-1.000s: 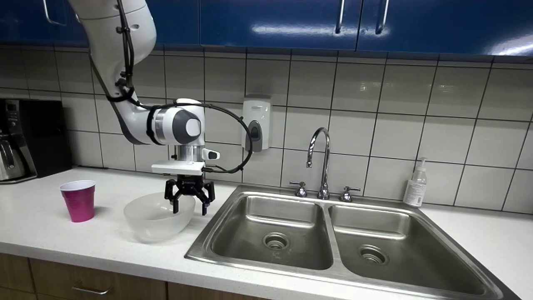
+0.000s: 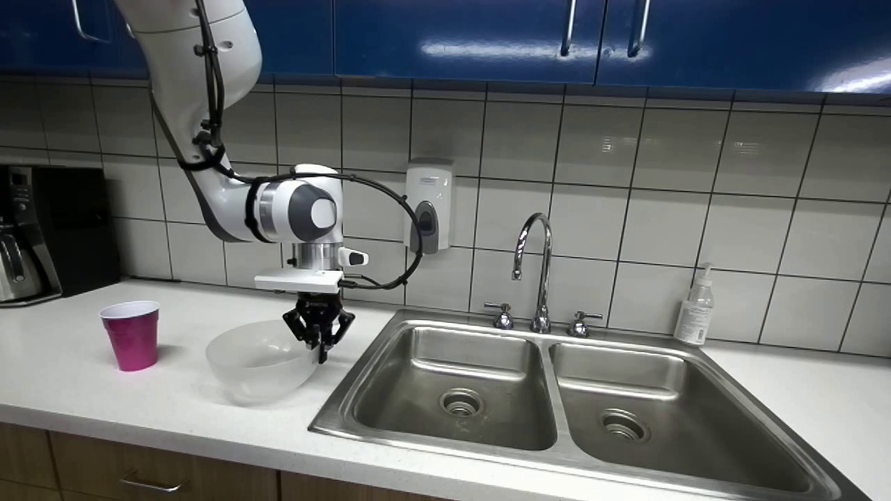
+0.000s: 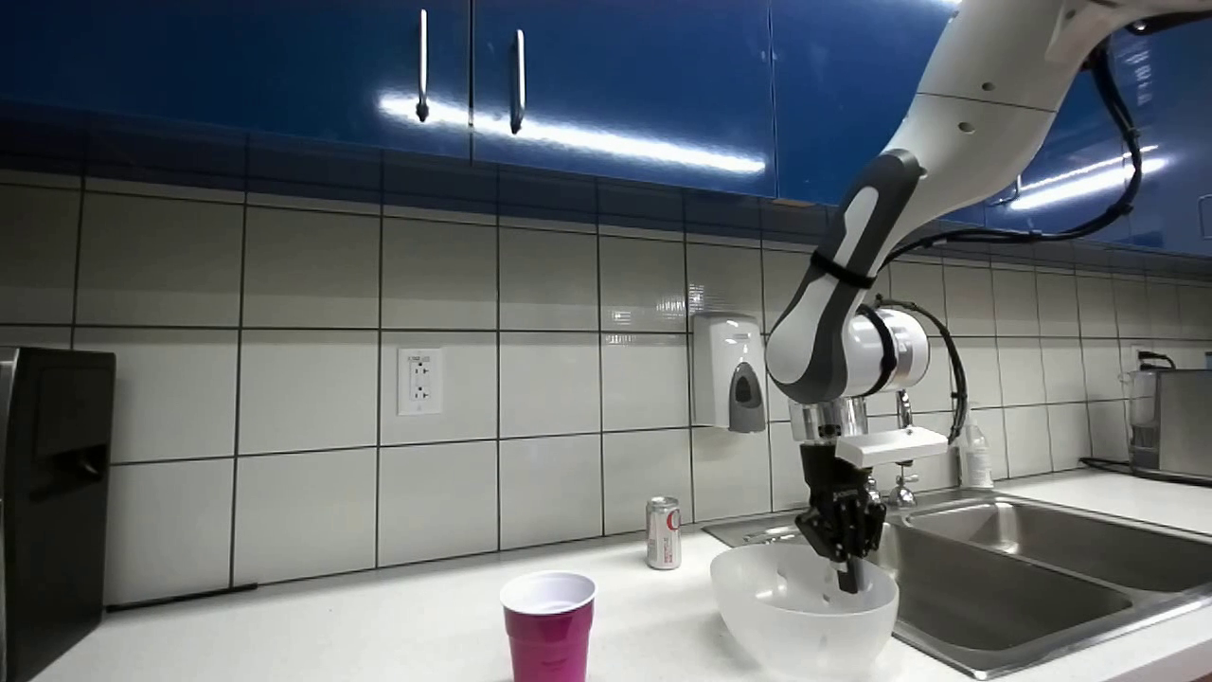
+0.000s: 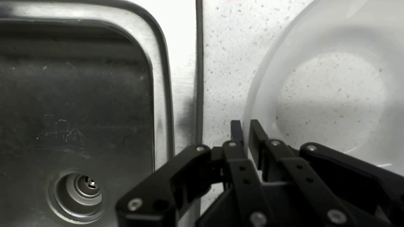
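Observation:
A frosted, translucent bowl (image 2: 255, 359) sits upright on the white counter, left of the sink. My gripper (image 2: 319, 349) points down at the bowl's sink-side edge. In the wrist view the bowl's rim (image 4: 254, 94) passes between the two narrowly spaced fingertips, one inside the bowl and one outside. A small gap still shows between the fingers, so the fingers are part open. From the second exterior view, the bowl (image 3: 773, 619) rests on the counter with the gripper (image 3: 848, 568) over its right side.
The double steel sink (image 2: 334, 415) lies just right of the bowl. A magenta cup (image 2: 133, 338) stands to the bowl's left, and a soda can (image 3: 664, 532) behind it near the wall. A faucet (image 2: 543, 275) rises behind the sink. Counter between cup and bowl is clear.
The fingers were spread wide on both sides of the bowl's rim and have come much closer together. Arm and bowl stand practically where they were.

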